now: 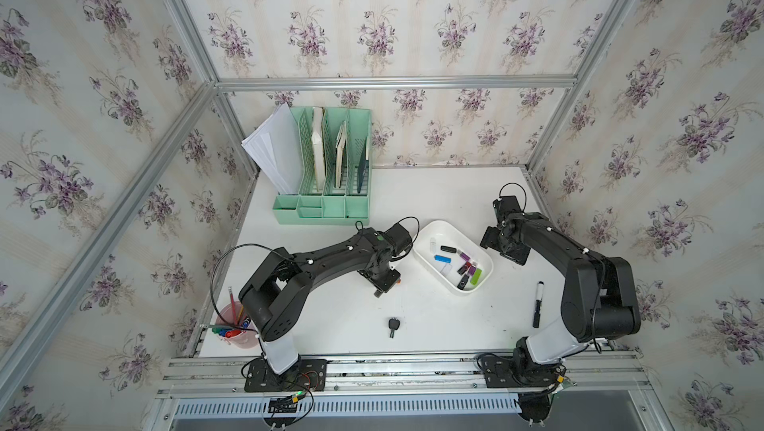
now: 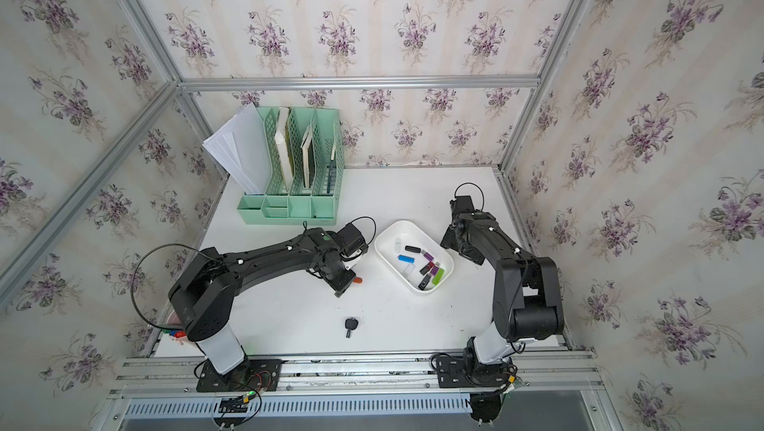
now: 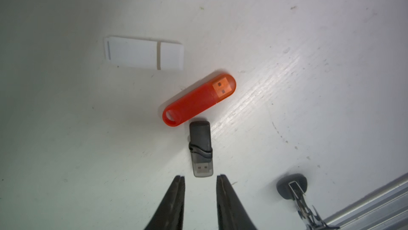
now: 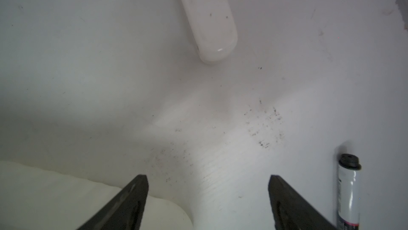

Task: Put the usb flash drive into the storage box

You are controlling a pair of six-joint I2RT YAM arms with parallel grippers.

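In the left wrist view a black USB drive [image 3: 200,147] with a clear end lies on the table, just beyond my left gripper. That gripper is narrowly open, with nothing between its fingertips. A red drive [image 3: 197,99] lies close above the black one, and a white drive [image 3: 144,53] farther up. The white storage box [image 1: 427,270] stands between the arms with several drives inside. Right of it, my right gripper is spread open and empty over the table. A white rounded stick [image 4: 210,21] lies ahead of it, partly out of frame.
A black key [image 1: 394,324] lies near the front edge. A marker [image 1: 538,304] sits at the right. The green file organizer [image 1: 347,209] stands at the back left; a pink pen cup [image 1: 246,340] is at front left. Table between key and marker is clear.
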